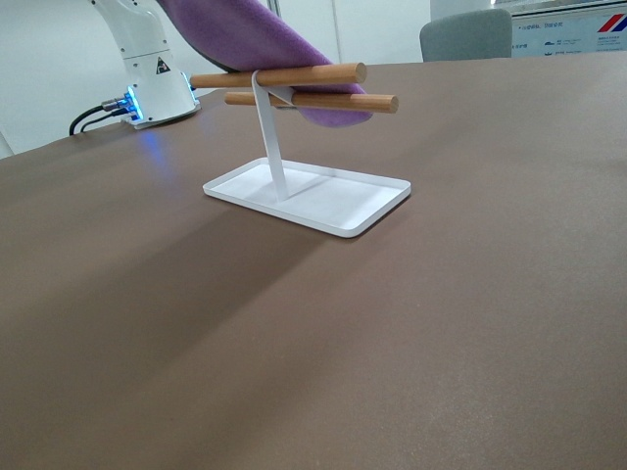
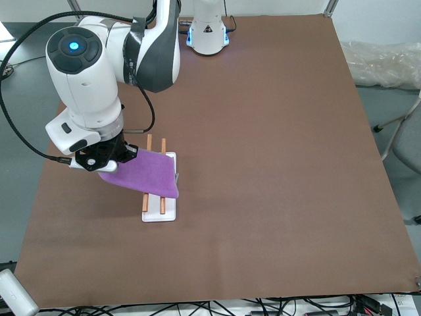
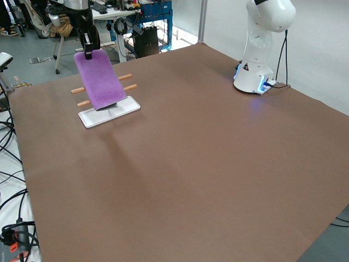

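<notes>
A purple cloth [image 2: 141,172] hangs from my gripper [image 3: 88,53] and lies over a rack with two wooden rods [image 1: 304,74] on a white tray [image 1: 318,201]. The cloth's lower end rests at the rods in the right view. The gripper is at the cloth's upper end, left of the rack in the left view; its fingertips are hidden or too small to show their state clearly. In the top view the cloth rises from behind the upper rod out of frame.
The brown table [image 2: 263,164] is otherwise clear. My white arm base [image 3: 253,76] stands at its edge. Cables and equipment run along the table's outside edges.
</notes>
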